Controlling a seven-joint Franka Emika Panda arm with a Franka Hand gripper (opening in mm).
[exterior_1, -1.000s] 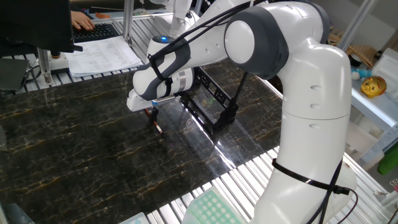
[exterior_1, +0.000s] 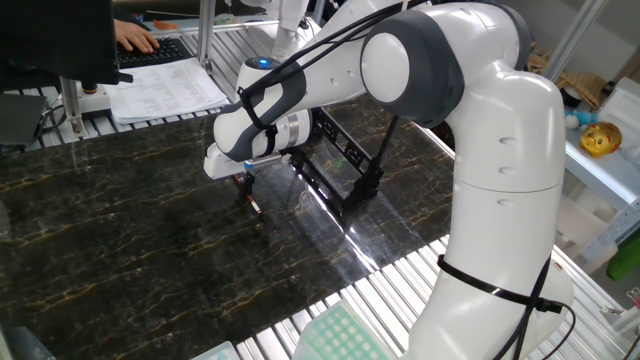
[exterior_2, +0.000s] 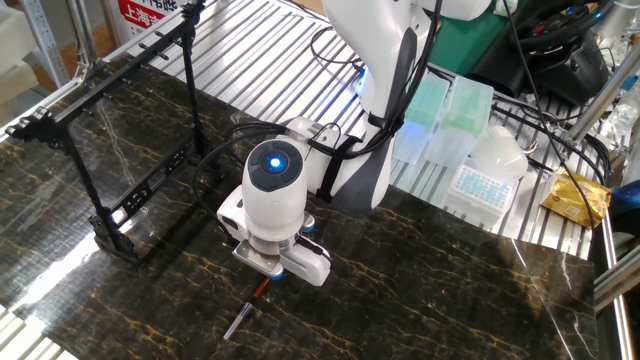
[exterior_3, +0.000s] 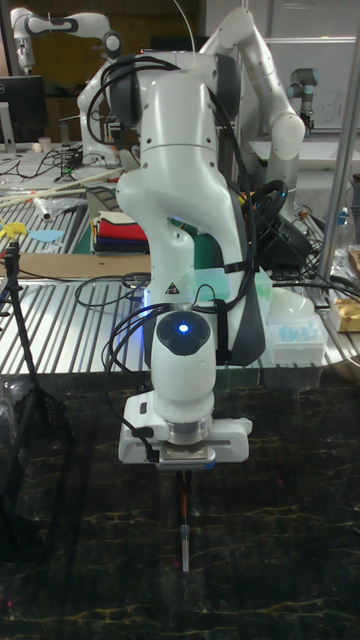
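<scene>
A thin pen-like stick (exterior_1: 257, 209), brown along one part and pale toward its near end, shows at the dark marble tabletop (exterior_1: 130, 240). My gripper (exterior_1: 248, 188) points down over its brown part, and a dark finger crosses it in exterior view 1. The hand's body covers the far end of the stick (exterior_2: 238, 322) in exterior view 2. From the front, the stick (exterior_3: 184, 547) reaches out from under the hand toward the camera. Whether the fingers are closed around it or merely beside it cannot be made out, nor whether it touches the table.
A black frame rack (exterior_2: 150, 190) stands on the tabletop close beside the hand. Along the metal-slatted edge by the arm's base are plastic boxes (exterior_2: 480, 195) and a gold packet (exterior_2: 577, 197). The marble surface on the hand's other side is clear.
</scene>
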